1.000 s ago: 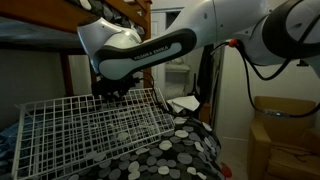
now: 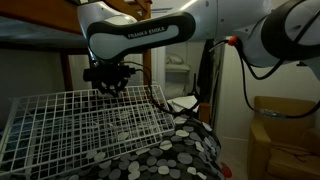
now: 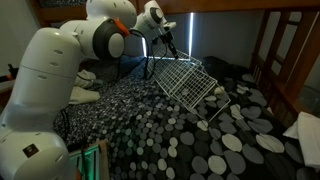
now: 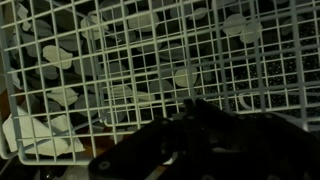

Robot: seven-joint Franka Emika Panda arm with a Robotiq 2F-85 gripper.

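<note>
A white wire rack [image 2: 125, 124] stands tilted above a dark cover printed with grey and white discs. My gripper [image 2: 112, 90] is at its upper edge, shut on the wire there. In the second exterior view the same rack [image 3: 193, 85] slopes down from the gripper [image 3: 164, 46] at the far side of the surface. The wrist view looks through the rack's grid [image 4: 103, 77] onto the discs, with the dark gripper against the wires near its lower edge. The exact wire between the fingers is too dark to make out.
The dark disc-patterned cover [image 3: 150, 135] spreads widely and looks mostly clear in front of the rack. Wooden frame posts [image 3: 285, 45] rise at its far right. A white piece [image 2: 184, 103] lies beyond the rack's right end. A tan armchair [image 2: 288, 140] stands farther right.
The gripper stays at the rack's upper edge.
</note>
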